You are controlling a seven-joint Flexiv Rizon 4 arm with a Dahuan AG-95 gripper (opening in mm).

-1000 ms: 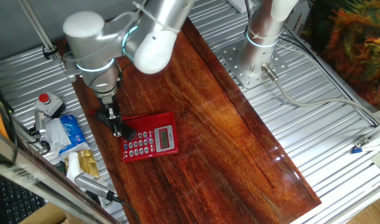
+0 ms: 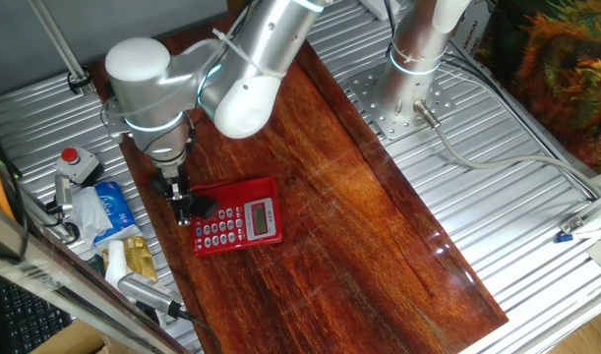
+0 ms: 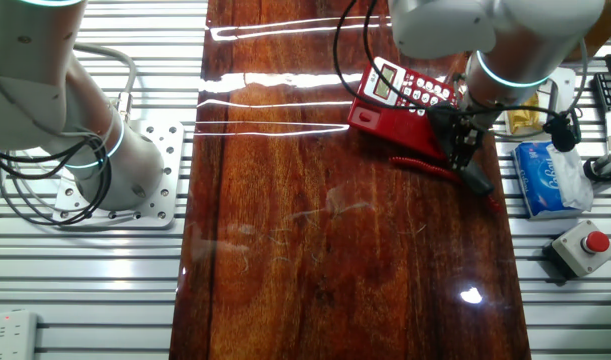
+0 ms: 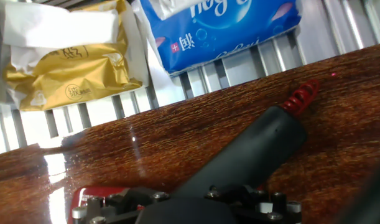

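Observation:
A red desk telephone (image 2: 261, 221) with grey keys and a small display lies on the wooden board. Its black handset (image 4: 255, 143) slants out past the phone's edge, with a red coiled cord (image 4: 300, 98) at its far end. In exterior view 1 my gripper (image 2: 182, 218) points down over the handset beside the keypad. Exterior view 2 shows the gripper (image 3: 463, 155) at the handset too. From the wrist, the handset runs in under the gripper at the bottom edge; whether the fingers touch or clasp it is hidden.
Beyond the board's edge lie a blue tissue pack (image 4: 227, 31) and a gold pack (image 4: 78, 68). A red-topped button box (image 3: 585, 246) stands near them. The board's middle (image 3: 285, 240) is clear. Dark cables (image 3: 355, 60) hang from the arm.
In exterior view 1 the arm's wrist and gripper have shifted slightly down the picture. The phone stays put, and the handset shows no clear movement.

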